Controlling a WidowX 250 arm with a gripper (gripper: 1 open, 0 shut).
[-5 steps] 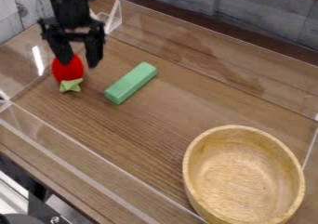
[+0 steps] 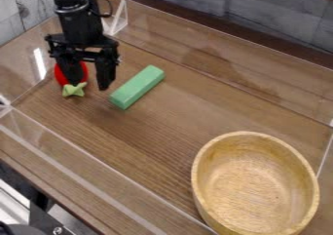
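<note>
The black gripper hangs low at the upper left, over a red object with a pale green piece beside it, partly hiding the red one. Its fingers are open. To its right a green bar lies diagonally on the wooden table.
A large tan bowl fills the lower right of the table. The middle and upper right are clear. The table's left edge runs near the red object.
The gripper has come down from the top edge over the red object and shifted slightly right. The objects on the table look unmoved.
</note>
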